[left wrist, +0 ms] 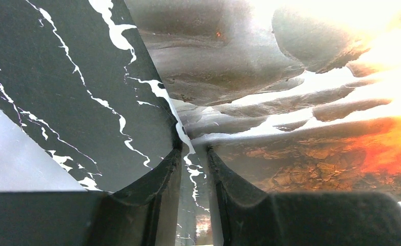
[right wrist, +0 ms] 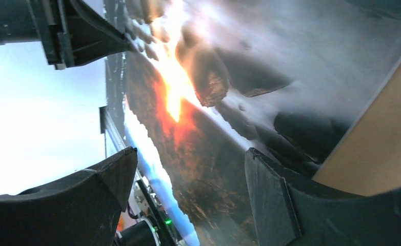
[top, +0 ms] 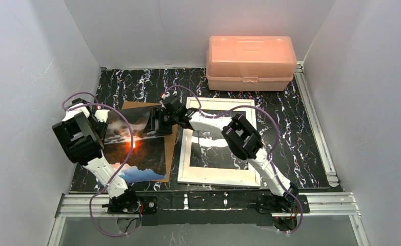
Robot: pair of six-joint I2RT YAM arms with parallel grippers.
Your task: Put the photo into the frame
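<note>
The photo of a fiery sunset over clouds lies on a brown board at the left of the dark marble surface. My left gripper is at the photo's left edge, fingertips slightly apart; whether they pinch the edge is unclear. My right gripper hangs over the photo's upper right, fingers apart with nothing held. The white frame lies empty to the right, partly under the right arm.
A closed pink box stands at the back right. Grey walls surround the marble surface, which has free room at the back left and right of the frame.
</note>
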